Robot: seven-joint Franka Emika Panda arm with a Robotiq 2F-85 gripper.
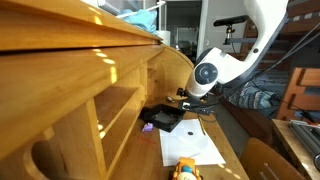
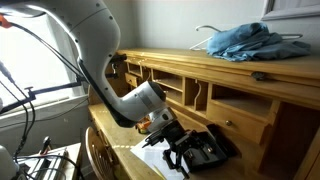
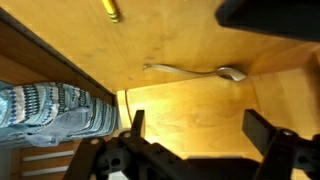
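Observation:
Seen from the wrist, my gripper is open, its two dark fingers wide apart with nothing between them. Ahead of the fingertips a small metal spoon (image 3: 195, 71) lies on the wooden desk, its bowl toward the right. Part of a black tray (image 3: 275, 15) shows at that view's upper right corner. Exterior view 1 has the tray (image 1: 163, 115) on the desk, left of the gripper (image 1: 203, 106). In exterior view 2 the gripper (image 2: 178, 158) hangs beside the tray (image 2: 210, 150); the spoon cannot be made out there.
White paper (image 1: 190, 146) covers part of the desk, with a colourful toy (image 1: 186, 170) at its near edge. A yellow object (image 3: 112, 10) lies beyond the spoon. Striped cloth (image 3: 60, 107) sits below the desk edge. Wooden shelves (image 2: 240, 105) wall off the back.

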